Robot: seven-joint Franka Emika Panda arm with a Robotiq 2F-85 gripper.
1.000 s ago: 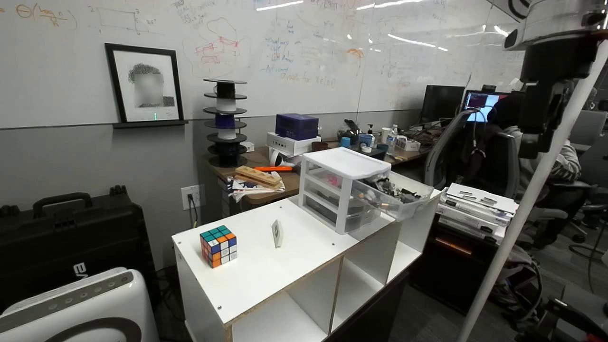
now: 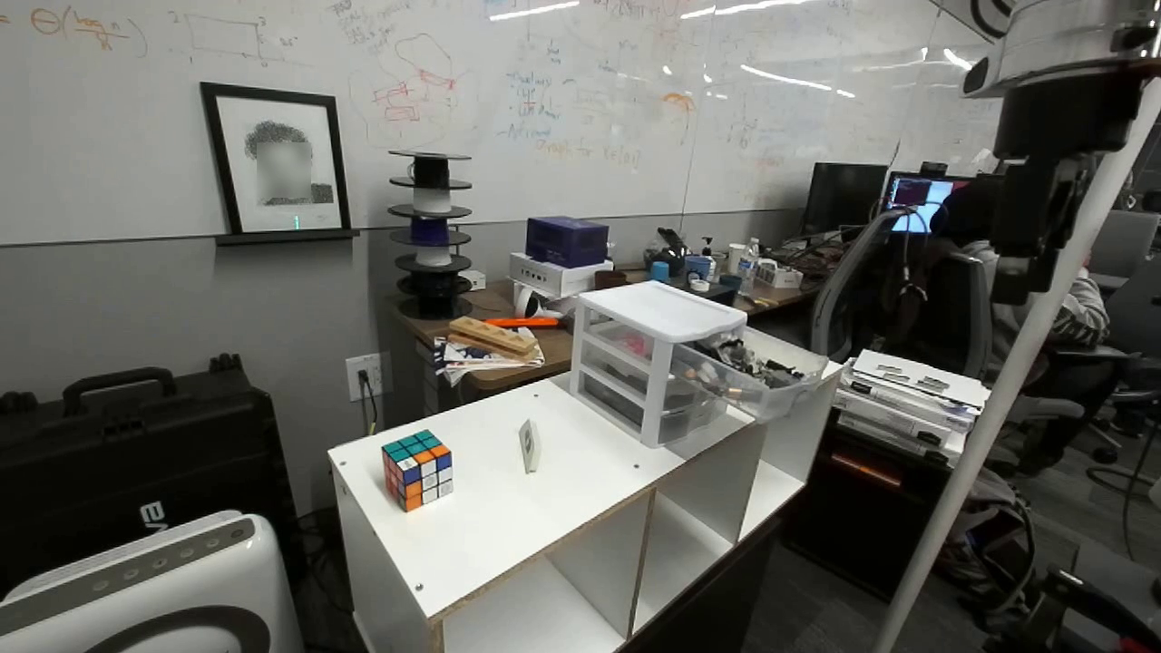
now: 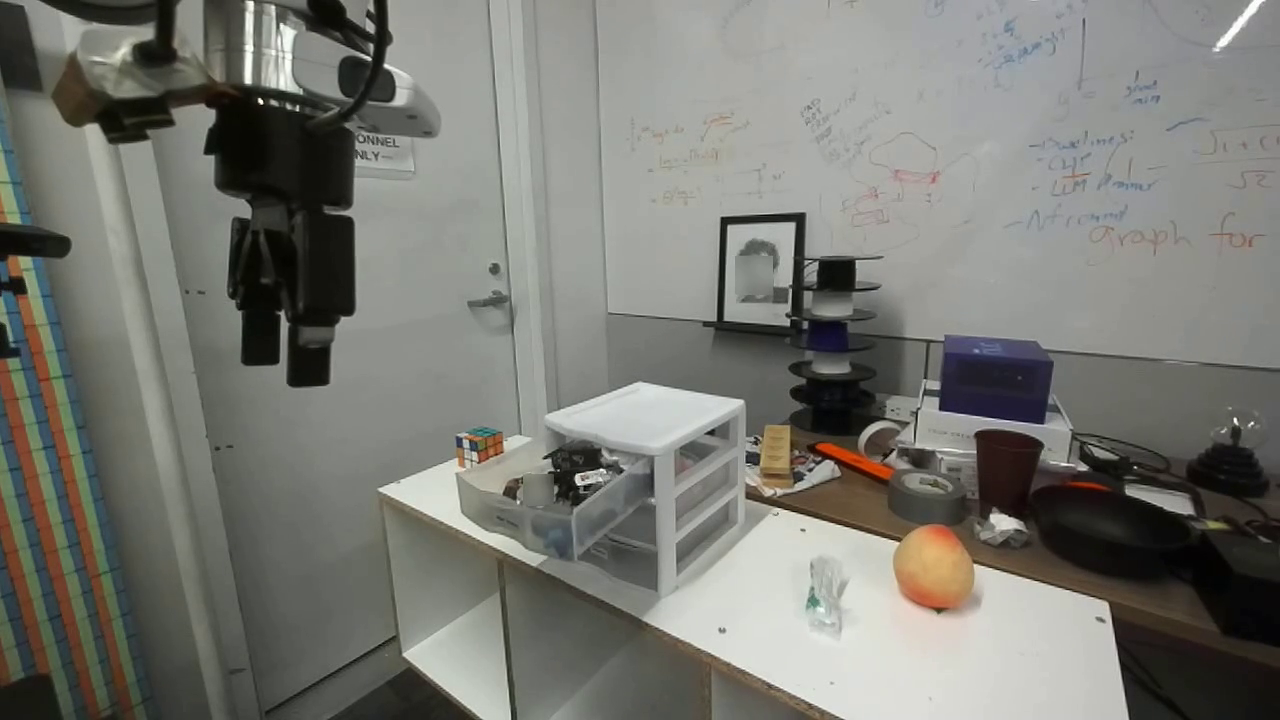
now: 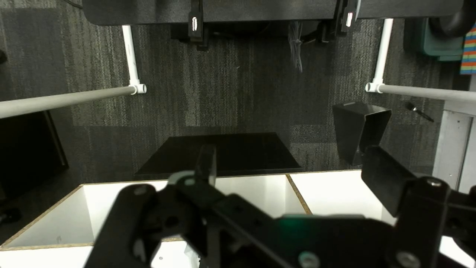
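Note:
My gripper (image 3: 286,350) hangs high in the air at the left of exterior view 2, well clear of the shelf top. Its fingers (image 4: 382,181) stand wide apart in the wrist view, open with nothing between them. On the white shelf unit (image 2: 566,511) rests a Rubik's cube (image 2: 418,470) near one end, with a small pale upright item (image 2: 530,446) beside it. A white drawer tower (image 3: 642,414) stands mid-shelf; its top clear drawer (image 3: 516,524) is pulled out, filled with dark odds and ends. A peach-like fruit (image 3: 933,566) and a crumpled clear packet (image 3: 825,596) lie beyond it.
Behind the shelf, a brown desk (image 3: 996,534) holds a dark cup (image 3: 1005,470), grey tape (image 3: 926,496) and a black pan (image 3: 1110,524). A pale pole (image 2: 1012,381) stands near the arm. Carpeted floor (image 4: 241,89) lies under the gripper, before the shelf's open compartments.

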